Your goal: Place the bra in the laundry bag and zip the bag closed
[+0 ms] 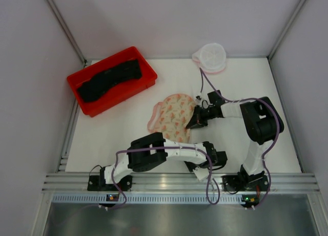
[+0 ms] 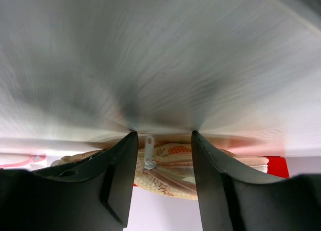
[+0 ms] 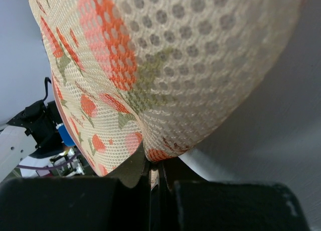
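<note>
The laundry bag (image 1: 173,114), cream mesh with orange flowers, lies at mid-table in the top view, partly covered by the left arm. Gathered mesh meets the fingertips of my right gripper, which is shut on it at the bag's right side. My left gripper is open at the bag's near side. Between its fingers, a white zipper pull (image 2: 149,153) shows against the folded bag (image 2: 175,176), nearer the left finger and not clamped. I cannot make out a bra or the bag's contents.
A red bin (image 1: 145,67) with black cloth (image 1: 110,80) inside stands at the back left. Behind the right gripper lies a white mesh item (image 1: 211,57) at the back edge. Left of the bag, the white table (image 1: 110,128) is clear.
</note>
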